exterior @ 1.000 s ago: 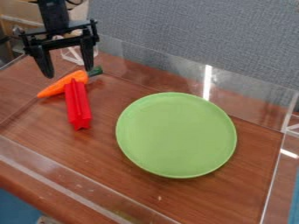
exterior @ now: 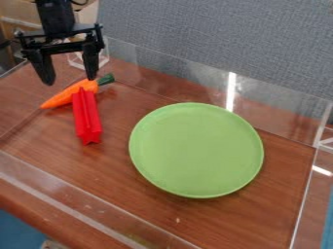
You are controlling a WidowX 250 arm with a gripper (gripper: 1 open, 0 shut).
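Note:
My black gripper (exterior: 69,69) hangs open at the upper left, its two fingers pointing down above a toy carrot. The orange carrot (exterior: 62,95) has its green top toward the upper right and lies on the wooden tray. Just in front of it lies a red object (exterior: 88,120) made of long straight pieces, its far end close against the carrot. A large green plate (exterior: 197,150) rests on the right half of the tray, apart from both.
Clear walls edge the wooden tray (exterior: 143,221), along the back, right and front. A grey textured surface stands behind. The front of the tray is bare.
My gripper has shifted slightly left over the last second. The carrot, red object and plate are unchanged.

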